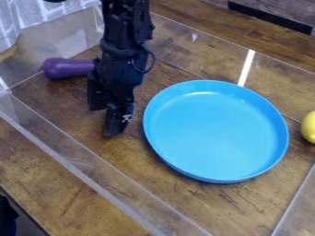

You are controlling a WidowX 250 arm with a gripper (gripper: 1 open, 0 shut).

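My black gripper (pixel 113 109) is lowered to the wooden table left of the blue plate, its dark fingers open as far as can be seen, though partly blurred against the wood. A purple eggplant-like toy (pixel 68 67) lies behind and left of it, partly hidden by the arm.
A large blue plate (pixel 215 129) fills the right middle. A yellow object (pixel 308 129) sits at the right edge. The table (pixel 110 194) is bare in front, with clear walls at the left and front.
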